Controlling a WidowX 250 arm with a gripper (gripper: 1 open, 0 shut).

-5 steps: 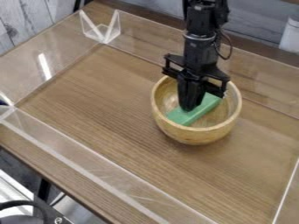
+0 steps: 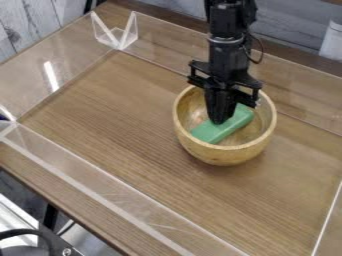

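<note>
A wooden bowl (image 2: 210,151) sits on the table, right of centre, holding a flat green block (image 2: 214,129) that lies tilted across its inside. The black gripper (image 2: 227,108) reaches down into the bowl over the upper part of the green block. Its fingertips are dark and overlap the block, so whether they touch or hold it cannot be told.
A clear plastic piece (image 2: 119,33) stands at the back left. A white object (image 2: 330,38) is at the back right edge. The table (image 2: 107,170) is clear to the left and front of the bowl.
The gripper has shifted slightly within the bowl since a second ago, with small changes in its posture. The bowl and green block look nearly the same.
</note>
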